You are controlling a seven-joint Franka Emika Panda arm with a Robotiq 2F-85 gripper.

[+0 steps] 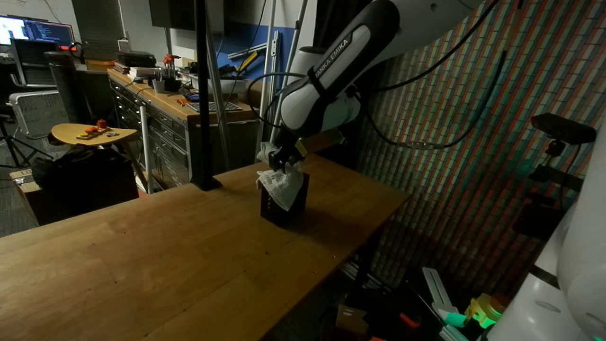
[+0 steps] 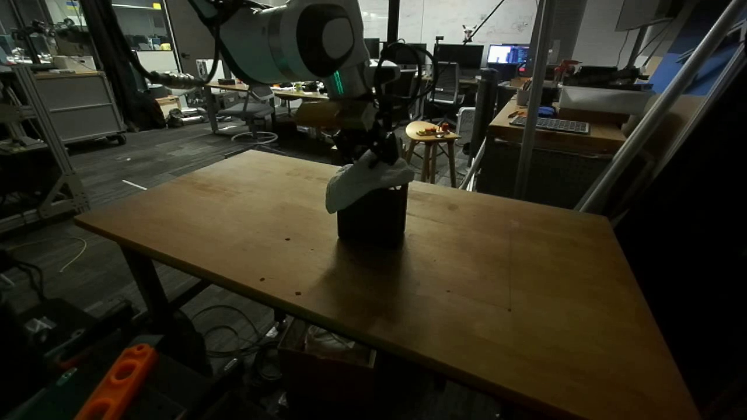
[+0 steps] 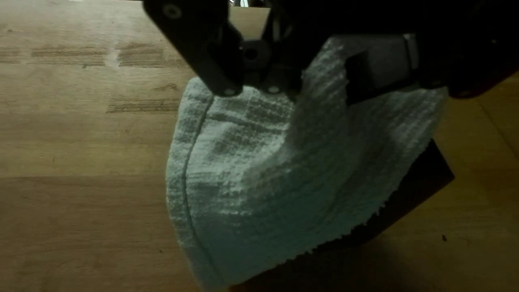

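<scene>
A white textured cloth (image 1: 282, 187) is draped over the top of a black box (image 1: 277, 209) on the wooden table, with one corner hanging down the box's side. My gripper (image 1: 279, 162) is right above the box, shut on a gathered fold of this cloth. In the second exterior view the cloth (image 2: 360, 183) spreads over the box (image 2: 371, 218) and overhangs its left edge. From the wrist, the cloth (image 3: 233, 194) runs up between the dark fingers and covers most of the box (image 3: 413, 187). The box's opening, if any, is hidden.
Bare tabletop (image 2: 504, 280) surrounds the box on all sides. A black upright post (image 1: 201, 113) stands at the table's far edge. Behind it are a drawer workbench (image 1: 187, 113) and a small wooden stool (image 2: 430, 130).
</scene>
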